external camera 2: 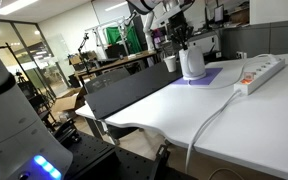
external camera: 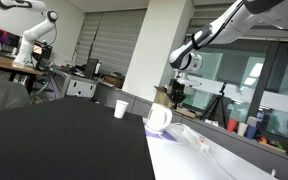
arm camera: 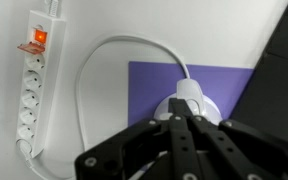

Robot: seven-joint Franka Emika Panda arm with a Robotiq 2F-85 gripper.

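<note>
A white kettle (external camera 2: 193, 63) stands upright on a purple mat (arm camera: 149, 88), with its cord leading away from it. In exterior view 1 the kettle (external camera: 159, 118) is just below and to the left of my gripper (external camera: 176, 101). Seen from the wrist, my gripper is over the kettle's top, beside the white handle or spout part (arm camera: 190, 90). Its fingers look shut, and I see nothing clearly held between them. The gripper's body hides much of the kettle there.
Near the kettle stands a white cup (external camera: 121, 109). A white power strip (arm camera: 31, 95) with a lit orange switch lies to one side, its cable crossing the white table section. The dark table section (external camera: 69, 140) is mostly clear.
</note>
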